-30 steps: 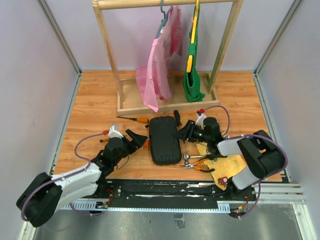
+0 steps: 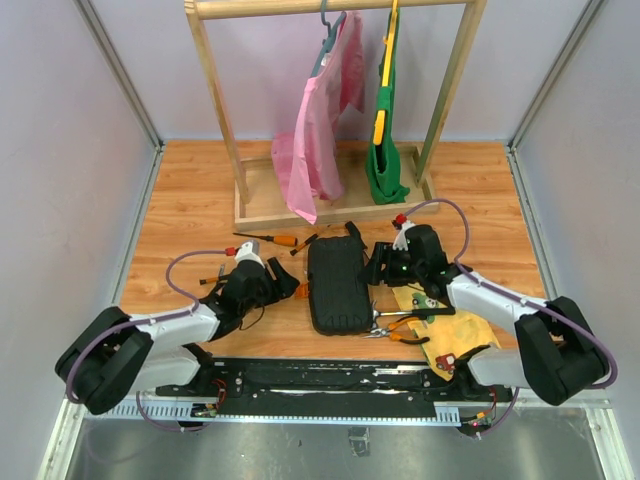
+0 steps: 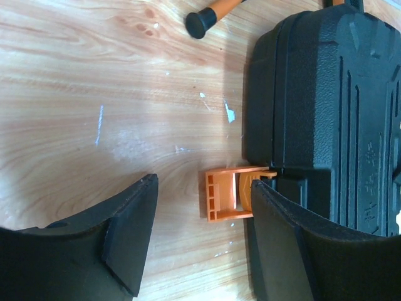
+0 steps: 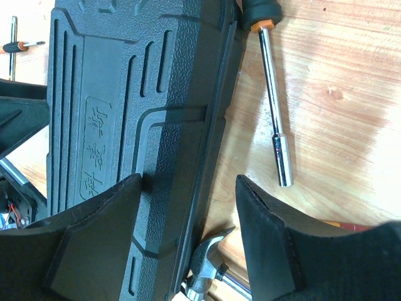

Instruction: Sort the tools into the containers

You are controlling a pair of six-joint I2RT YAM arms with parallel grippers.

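A closed black tool case [image 2: 338, 285] lies flat in the middle of the table, between my two grippers. Its orange latch [image 3: 225, 193] sticks out on the left side, in front of my left gripper, whose fingers stand apart with nothing between them. On the other side, my right gripper is open; its left finger overlaps the case in the right wrist view, and contact cannot be told. Beside the case there lie a hammer [image 4: 203, 260] and a socket driver [image 4: 276, 119]. Pliers [image 2: 395, 335] rest near the case's lower right corner.
An orange screwdriver [image 2: 280, 239] and more tools lie behind the case. A yellow cloth [image 2: 470, 335] is spread at right, under some tools. At the back a wooden rack [image 2: 230, 100] carries a pink garment [image 2: 318, 120] and a green one [image 2: 385, 165].
The case has shifted slightly to the right and a little toward the front. My left gripper has moved right and up; my right gripper has shifted slightly right.
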